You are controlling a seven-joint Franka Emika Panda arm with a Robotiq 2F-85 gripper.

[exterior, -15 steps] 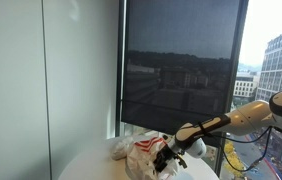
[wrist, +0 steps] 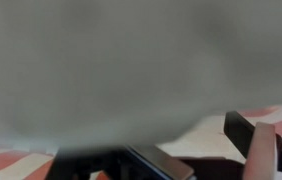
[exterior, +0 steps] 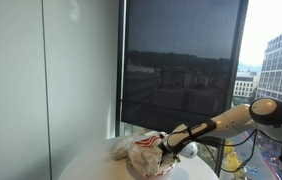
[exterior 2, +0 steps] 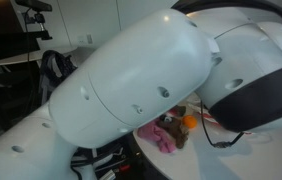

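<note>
A white plastic bag with red stripes [exterior: 149, 158] sits on the round white table [exterior: 86, 162] in exterior view 1. At the bag's right side is my gripper [exterior: 166, 151], too small there to read its fingers. In the wrist view my gripper stands open, its fingers apart at the bottom, with red and white stripes visible behind them. A large, blurred grey-white surface [wrist: 111, 65] fills most of that view, very near the camera. Whether anything lies between the fingertips is hard to make out.
A pale crumpled bundle [exterior: 119, 149] lies left of the bag. Exterior view 2 is mostly blocked by my arm [exterior 2: 131, 75]; below it a pink soft item [exterior 2: 156, 137] and an orange round object [exterior 2: 190, 121] rest on the table. The table's left side looks clear.
My arm has shifted slightly, its wrist staying close to the bag's right side. The bag's folds look a little different, while it keeps its place on the table.
</note>
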